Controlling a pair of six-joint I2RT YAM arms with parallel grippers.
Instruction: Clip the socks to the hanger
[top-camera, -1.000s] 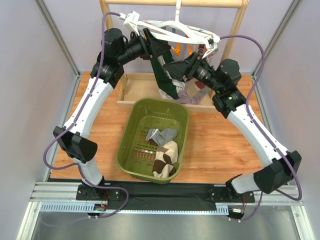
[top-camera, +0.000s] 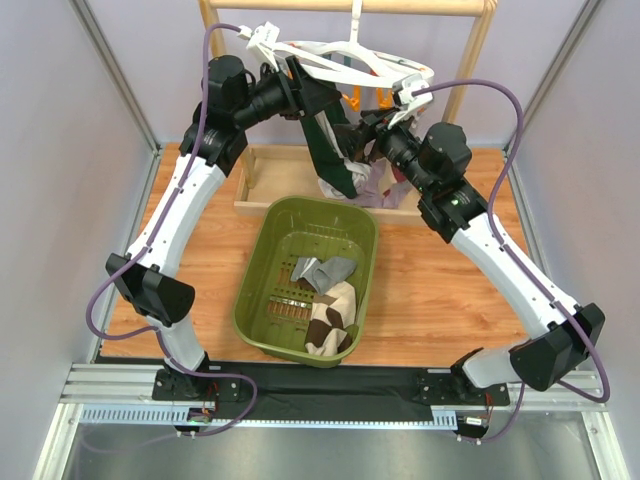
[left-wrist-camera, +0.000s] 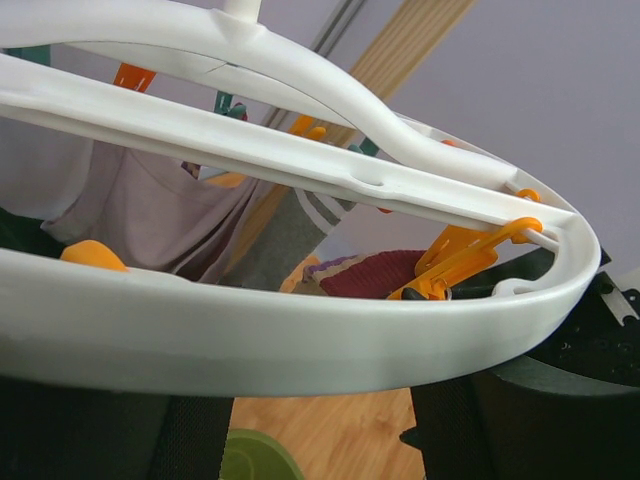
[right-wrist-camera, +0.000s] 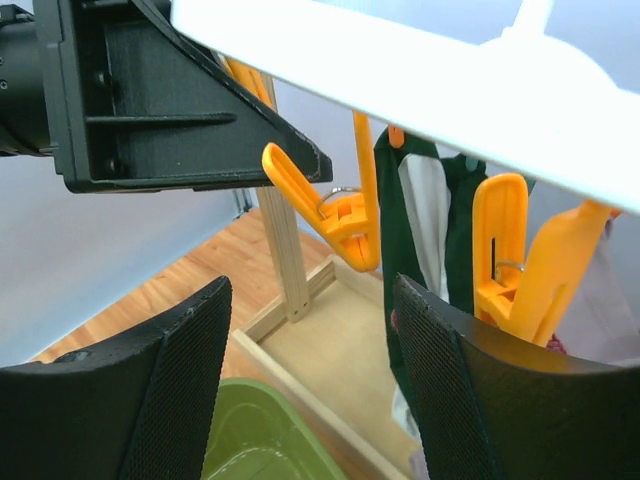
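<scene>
The white hanger (top-camera: 350, 75) with orange clips (right-wrist-camera: 320, 210) hangs from the wooden rack, socks hanging below it, including a dark green one (top-camera: 325, 150). My left gripper (top-camera: 315, 95) is at the hanger's left side; in its wrist view the white rim crosses between the fingers, and how far the gripper is open is unclear. In the right wrist view its black body reaches behind an orange clip. My right gripper (top-camera: 360, 135) stands open just in front of the clips, with nothing between its fingers.
The green bin (top-camera: 262, 320) holds grey (top-camera: 330, 272) and cream-brown socks (top-camera: 335, 310). A wooden tray (right-wrist-camera: 300, 360) lies under the hanger. Bare floor is free either side of the bin.
My right arm has shifted slightly about the hanger's right side. The left arm looks unchanged.
</scene>
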